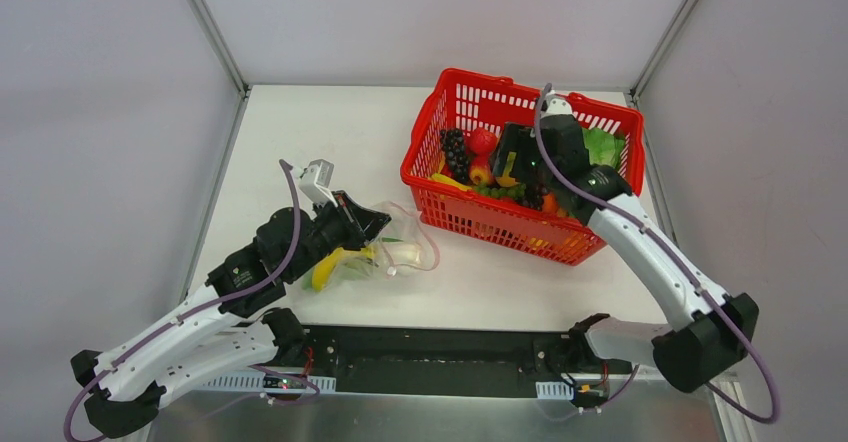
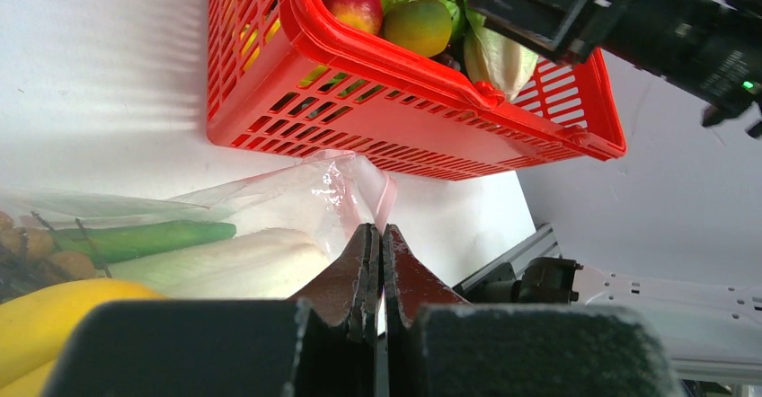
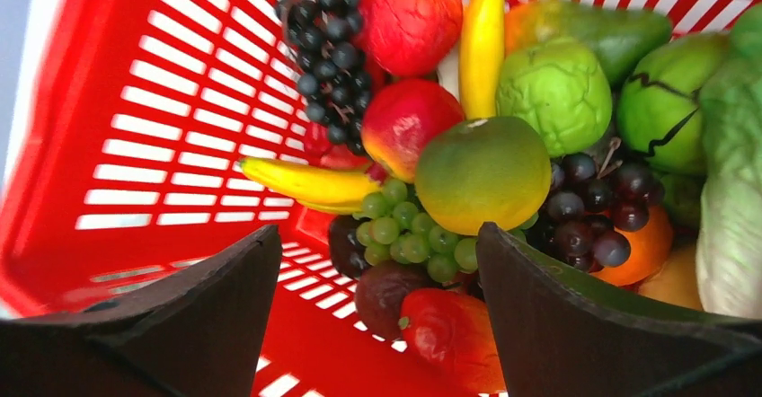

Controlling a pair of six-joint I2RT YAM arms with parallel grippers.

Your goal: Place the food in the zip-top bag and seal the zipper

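The clear zip top bag (image 1: 412, 232) lies on the table with its pink-edged mouth facing the basket. Inside it, the left wrist view shows a yellow banana (image 2: 63, 321), a green cucumber-like piece (image 2: 148, 238), a pale long vegetable (image 2: 247, 267) and brownish round pieces at the left edge. My left gripper is shut on the bag's pink edge. Over the red basket, my right gripper is part open, its fingers empty. Below them are green grapes (image 3: 418, 240), a green-yellow mango (image 3: 482, 177) and a red pepper (image 3: 452, 339).
The red basket (image 1: 500, 224) stands at the back right, filled with fruit and vegetables, among them black grapes (image 3: 332, 60), a red apple (image 3: 415, 24) and a lettuce (image 3: 741, 163). Bare table (image 1: 310, 127) extends at the back left.
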